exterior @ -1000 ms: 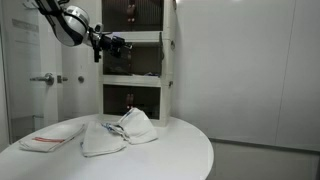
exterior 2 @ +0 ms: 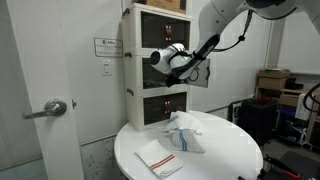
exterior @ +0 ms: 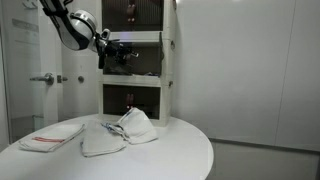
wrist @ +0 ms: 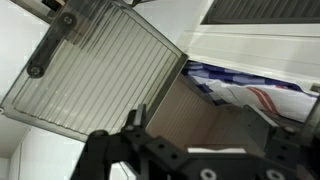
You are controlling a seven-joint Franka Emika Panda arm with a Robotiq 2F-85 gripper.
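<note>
My gripper is at the cabinet's middle compartment; in the wrist view its dark fingers stand wide apart with no object visible between them. A ribbed, see-through door (wrist: pixel 95 65) with a grey frame swings out on the left of that view. Inside the compartment lie folded cloths: a blue checked one (wrist: pixel 215 76) and a white one with a red stripe (wrist: pixel 270 100). In exterior view 2, the gripper end is partly lost against the dark cabinet (exterior 2: pixel 133 75).
A round white table (exterior: pixel 160 155) stands below. On it lie a red-striped white towel (exterior: pixel 50 138), a white cloth (exterior: pixel 102 140) and a bunched cloth (exterior: pixel 138 127). The door frame (wrist: pixel 178 75) and shelf edges stand close around the gripper. The table's right side is clear.
In exterior view 1 the arm's end has come down a little in front of the middle compartment. The cloths on the table have not moved.
</note>
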